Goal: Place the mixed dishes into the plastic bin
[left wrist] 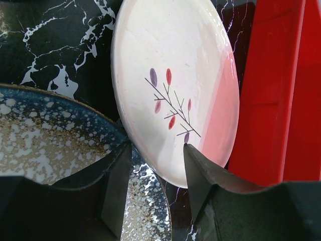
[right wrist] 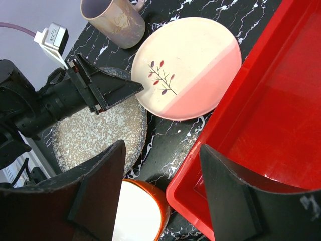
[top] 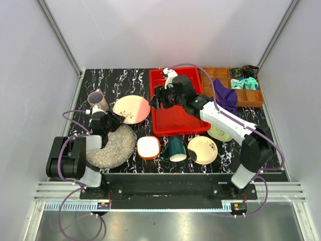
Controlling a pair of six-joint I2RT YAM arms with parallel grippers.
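A white plate with a pink band and a twig pattern (top: pixel 131 106) lies left of the red plastic bin (top: pixel 180 120). My left gripper (top: pixel 122 119) is shut on its near-left rim; in the left wrist view the plate (left wrist: pixel 170 60) fills the gap between the fingers. Under that arm, a large speckled plate (top: pixel 113 150) lies on the table. My right gripper stands open above the bin's left wall, empty. Around the bin are a mug (top: pixel 98 99), an orange-rimmed bowl (top: pixel 148 147), a dark green mug (top: pixel 175 149), a small cream plate (top: pixel 203 149) and a green dish (top: pixel 219 133).
A wooden compartment box (top: pixel 246 98) with folded cloths stands at the back right, a purple cloth (top: pixel 225 95) hanging over its edge. The visible bin floor is bare. White walls (top: pixel 30 75) close in the left, back and right.
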